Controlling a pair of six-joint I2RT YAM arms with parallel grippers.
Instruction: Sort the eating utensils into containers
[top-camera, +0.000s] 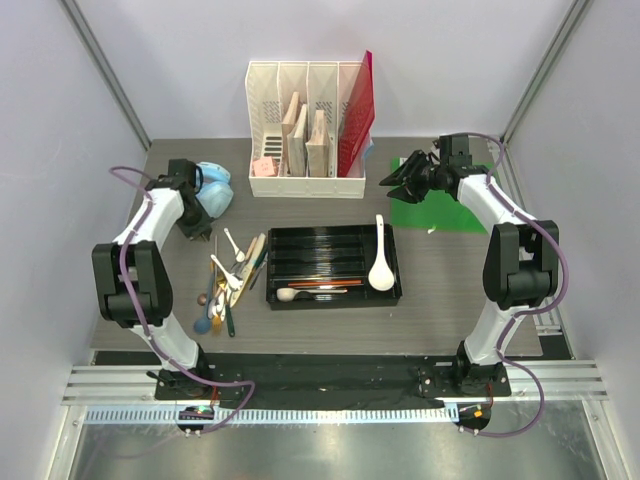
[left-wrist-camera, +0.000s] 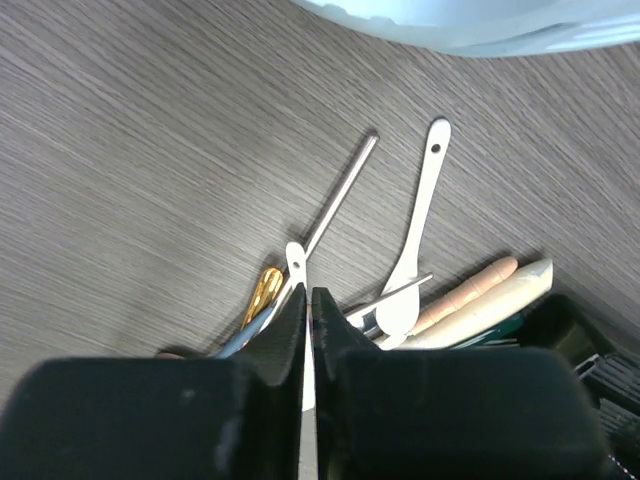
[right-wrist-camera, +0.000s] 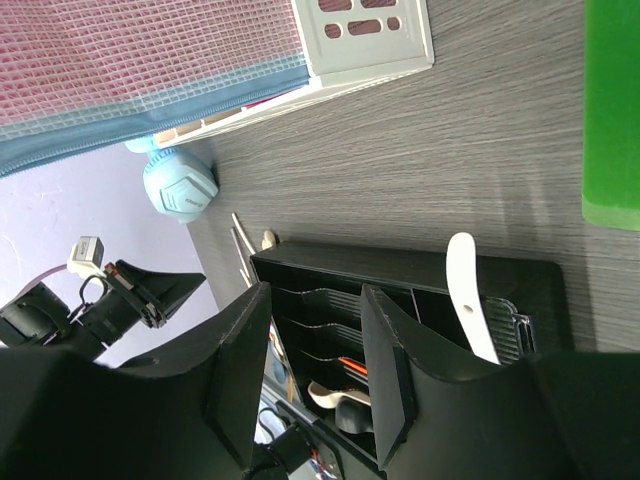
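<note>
Loose utensils lie in a pile left of the black divided tray (top-camera: 318, 256). Among them are a white spoon (top-camera: 232, 244), a second white spoon (left-wrist-camera: 297, 262), a metal rod-like handle (left-wrist-camera: 343, 190) and a wooden-coloured utensil (left-wrist-camera: 500, 308). My left gripper (top-camera: 203, 236) is above the table just behind the pile; a narrow gap shows between its fingers, with the second white spoon visible below. My right gripper stands open and empty, above and behind the tray's right side. Inside the tray are a wooden spoon (top-camera: 288, 294) and orange chopsticks (top-camera: 325, 282); a large white ladle (top-camera: 380, 270) lies at its right end.
A white file rack (top-camera: 262, 186) with books and a red mesh folder (top-camera: 357, 115) stands at the back. A light-blue object (top-camera: 214, 190) sits beside my left gripper. Under the right arm lies a green board (top-camera: 455, 212). Bare table shows right of the tray.
</note>
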